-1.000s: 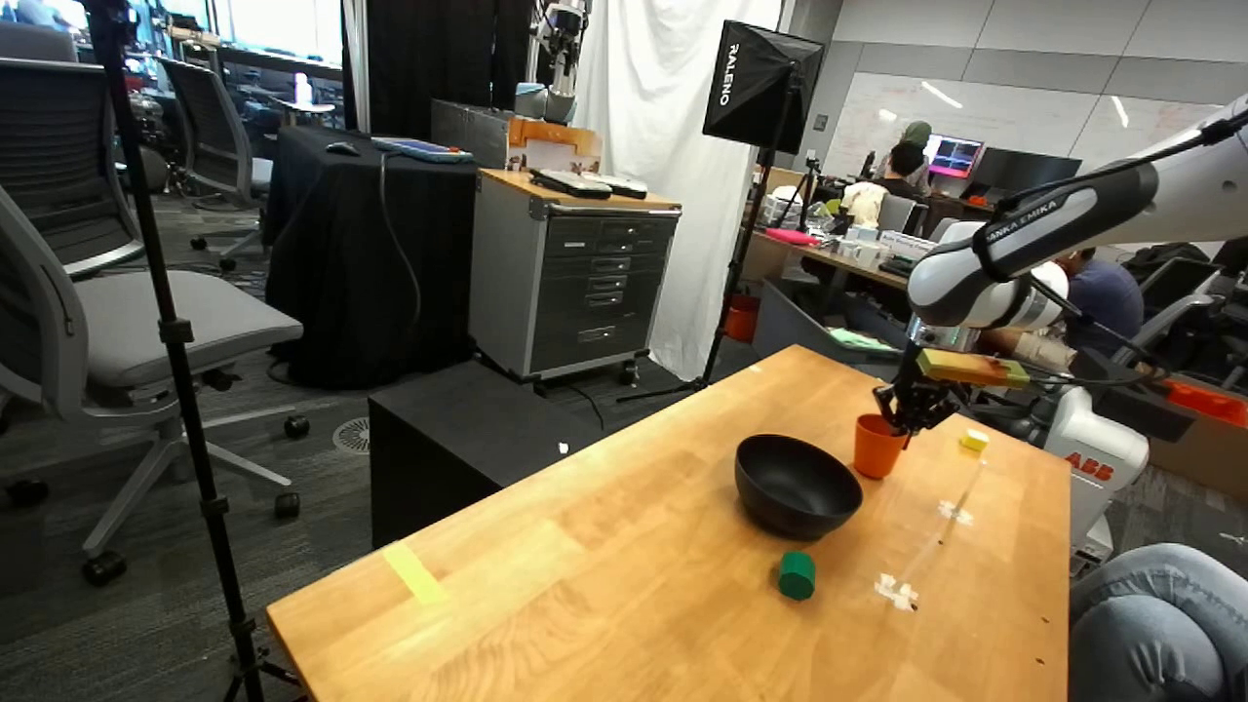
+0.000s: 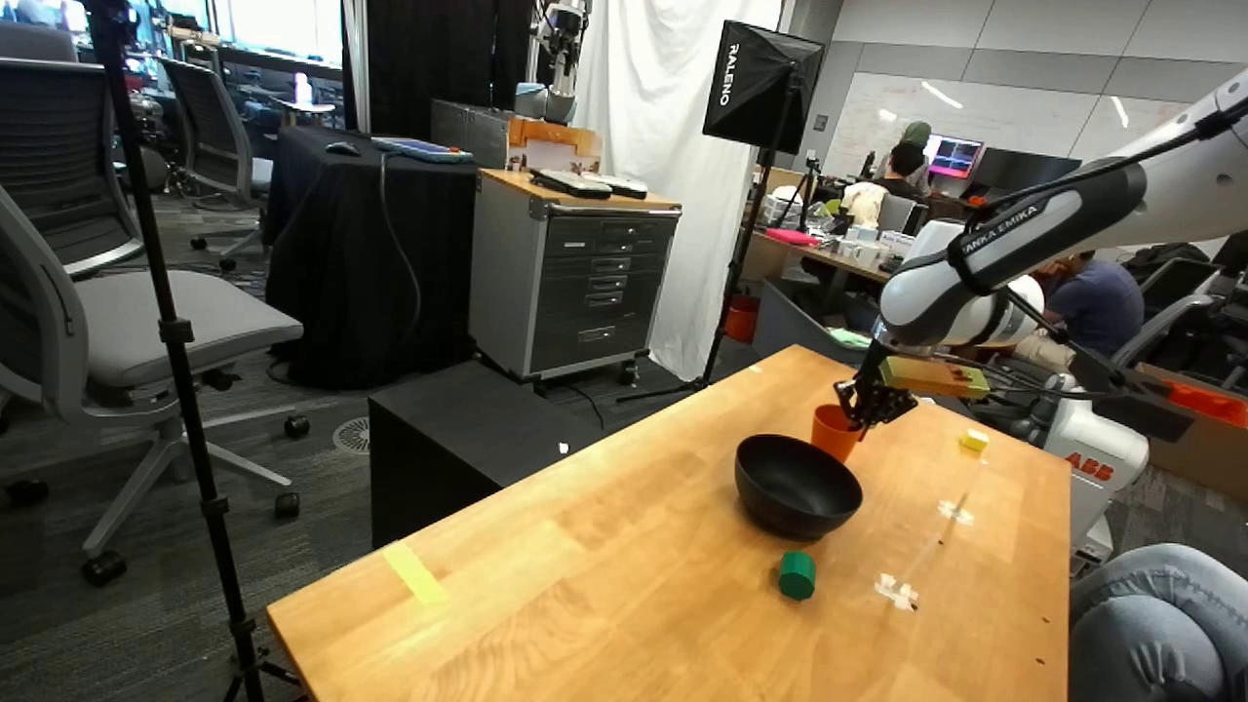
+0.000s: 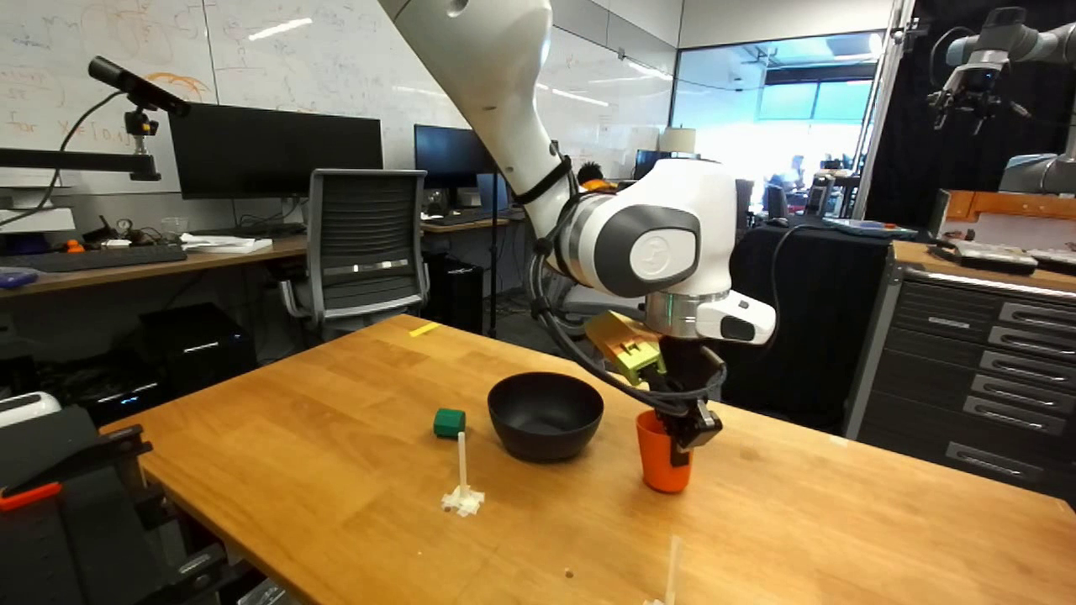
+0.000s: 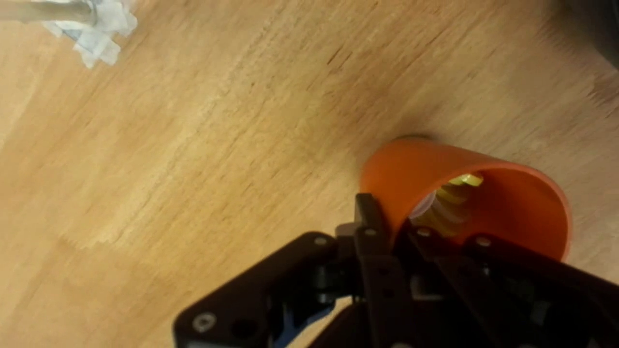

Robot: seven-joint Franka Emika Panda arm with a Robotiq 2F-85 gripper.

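My gripper is shut on the near wall of an orange cup (image 3: 661,455), one finger outside it and the other inside. The cup stands upright; whether its base touches the table I cannot tell. Something small and yellow (image 4: 465,179) shows inside it in the wrist view. Close by is a black bowl (image 2: 798,486), which looks empty in exterior view 1. A green block (image 3: 449,423) lies on the table near the bowl, on the side away from the cup.
A small yellow block (image 2: 973,440) sits by the table's far end in exterior view 1. Thin pale sticks, one with a taped base (image 3: 464,500), stand along one side of the table (image 2: 562,562). The table's yellow-tape end is clear.
Gripper and orange cup have together shifted left and slightly back in exterior view 1, so the cup is now behind the bowl. Bowl, green block and yellow block stay put.
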